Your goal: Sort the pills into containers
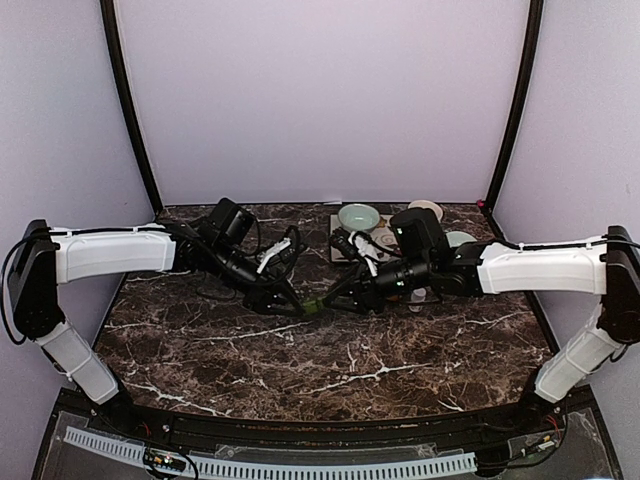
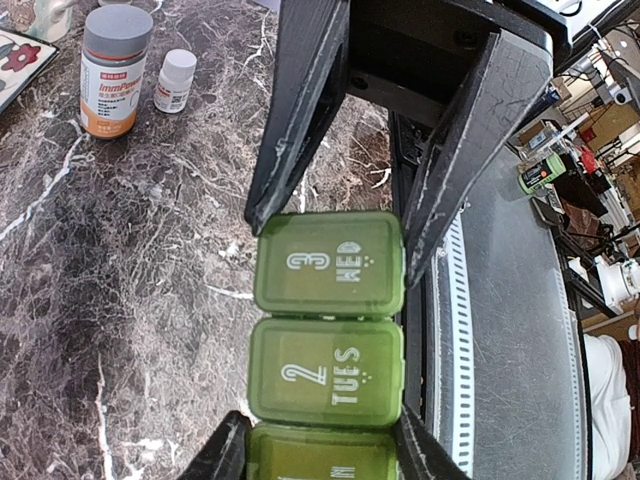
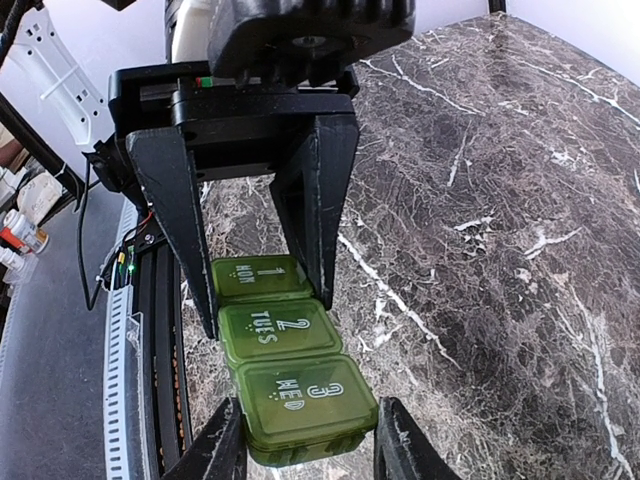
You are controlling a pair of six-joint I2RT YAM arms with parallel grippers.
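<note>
A green pill box (image 1: pixel 315 306) is held off the table between my two arms. Its shut lids read MON, TUES and WED. My left gripper is shut on the MON end, both fingers showing along its sides in the right wrist view. At the other end, my right gripper stands part open, its fingers (image 2: pixel 300 110) on either side of the WED compartment (image 2: pixel 330 265). Whether both of them touch it, I cannot tell. An orange supplement bottle (image 2: pixel 112 85) and a small white bottle (image 2: pixel 176 80) stand on the table.
At the back stand a tray (image 1: pixel 338 248), a pale green bowl (image 1: pixel 358 216) and a cup (image 1: pixel 425 208). My right arm partly covers that area. The marble table (image 1: pixel 230 360) is clear in front and on the left.
</note>
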